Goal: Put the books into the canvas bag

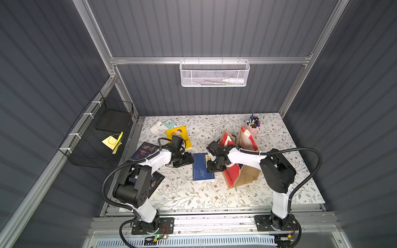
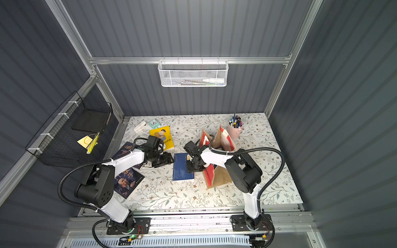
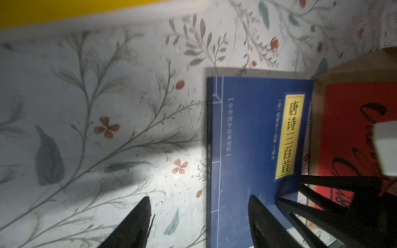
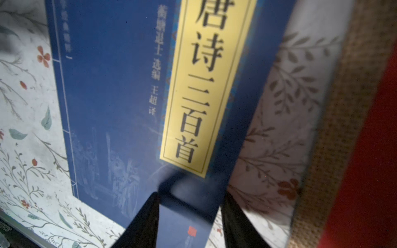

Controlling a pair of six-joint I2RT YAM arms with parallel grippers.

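Note:
A blue book [image 1: 201, 169] with a yellow title strip lies flat beside the open red-and-tan canvas bag [image 1: 248, 177]. My left gripper is open over the table at the book's left side. My right gripper is low over the book's lower right part, fingers apart, at the edge nearest the bag; whether they touch it is unclear. Dark books [image 2: 129, 184] lie at the left, partly behind my left arm. A yellow book [image 2: 161, 134] lies behind my left gripper.
A pink pen cup [image 2: 234, 130] stands behind the bag, and small items [image 1: 169, 123] lie at the back left. Wire baskets hang on the back [image 1: 214, 74] and left walls. The front table has clear patches.

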